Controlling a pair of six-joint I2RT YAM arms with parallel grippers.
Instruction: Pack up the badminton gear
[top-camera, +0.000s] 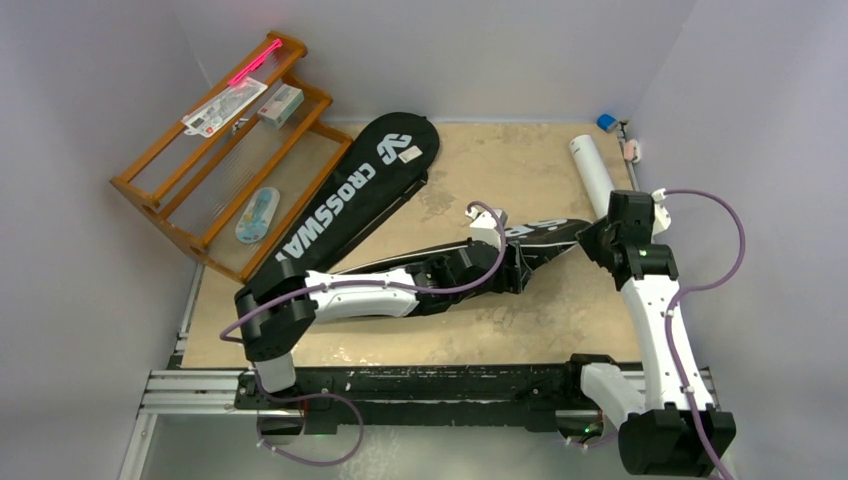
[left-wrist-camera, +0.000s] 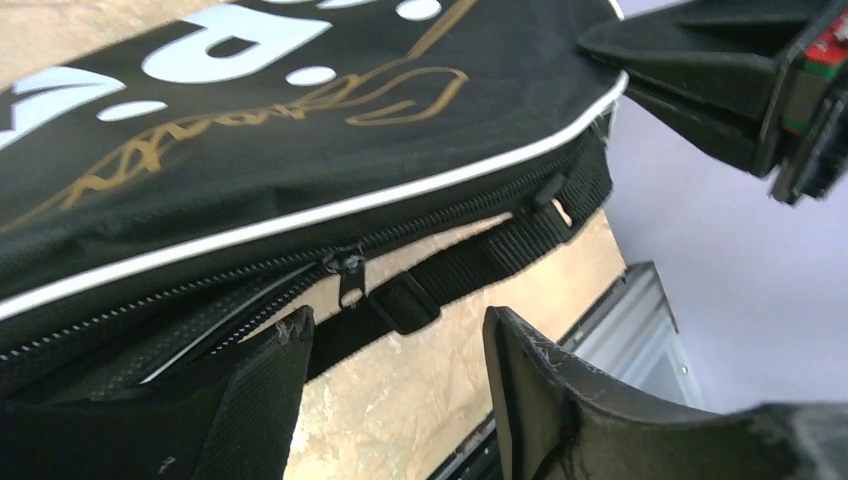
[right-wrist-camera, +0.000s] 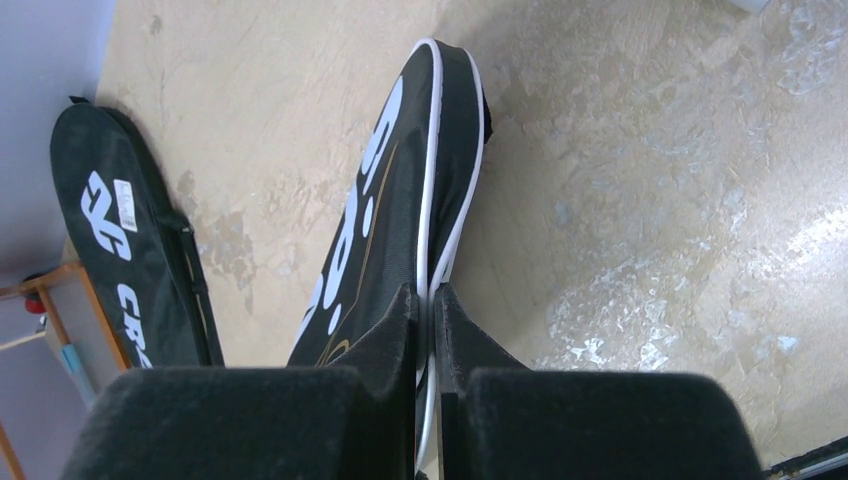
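A long black racket bag with white lettering (top-camera: 540, 230) lies diagonally across the floor, its right end raised in my right gripper (top-camera: 590, 243), which is shut on the white-piped edge (right-wrist-camera: 428, 250). In the left wrist view, my left gripper stands part open beside the bag's zipper, with a zipper pull (left-wrist-camera: 350, 285) and black strap (left-wrist-camera: 470, 265) just beyond its fingertips. A second black CROSSWAY bag (top-camera: 350, 190) lies flat behind, beside the shelf.
A wooden shelf (top-camera: 205, 240) with small packages leans at the left. A white tube (top-camera: 590, 170) lies at the back right near a small blue item (top-camera: 607, 122). The floor between the back bag and the tube is clear.
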